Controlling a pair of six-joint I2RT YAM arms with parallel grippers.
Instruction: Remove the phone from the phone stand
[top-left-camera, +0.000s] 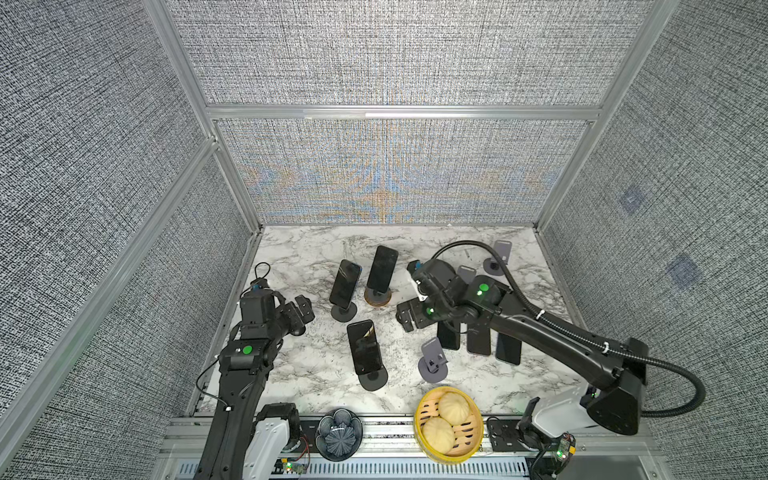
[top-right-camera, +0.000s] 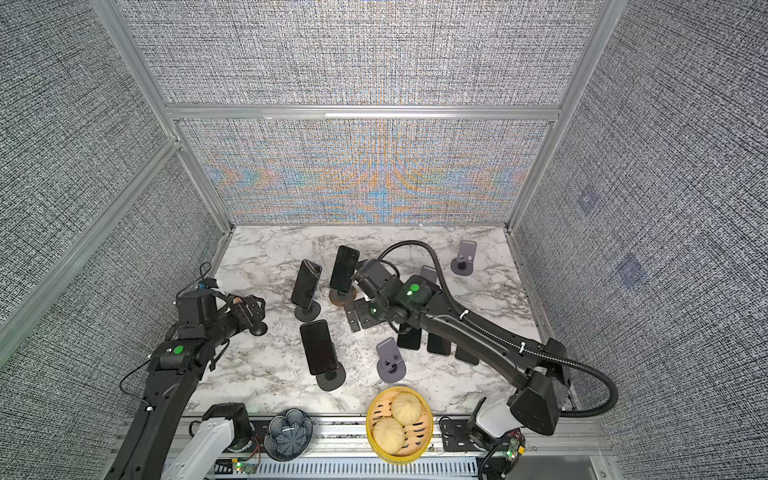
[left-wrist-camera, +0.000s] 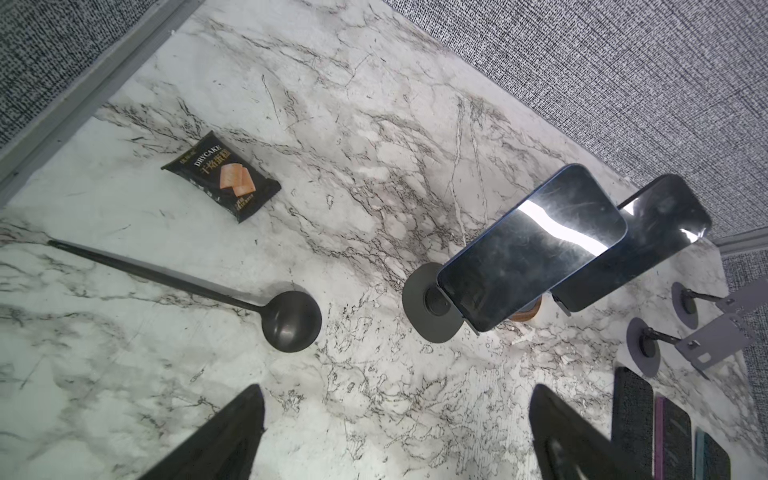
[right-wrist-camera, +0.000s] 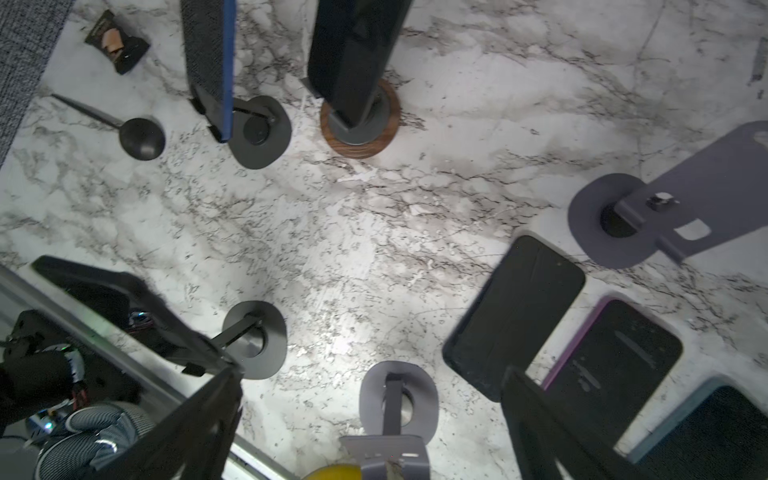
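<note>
Three dark phones lean on stands: the left phone (top-left-camera: 346, 284), the back phone (top-left-camera: 382, 269) on a stand with a wooden-edged base (top-left-camera: 377, 297), and the front phone (top-left-camera: 365, 348). Several phones lie flat at the right, among them a black one (right-wrist-camera: 514, 316). Empty purple-grey stands show too, one at the front (top-left-camera: 433, 360) and two at the back right (top-left-camera: 497, 257). My right gripper is open and empty, above the table, right of the standing phones. At the left side, my left gripper hangs open with nothing between its fingers.
A black ladle (left-wrist-camera: 291, 321) and a small dark snack packet (left-wrist-camera: 221, 175) lie at the left. Along the front edge stand a yellow steamer (top-left-camera: 421, 454) with buns and a dark bowl (top-left-camera: 339, 457). Bare marble shows between the standing phones and the flat ones.
</note>
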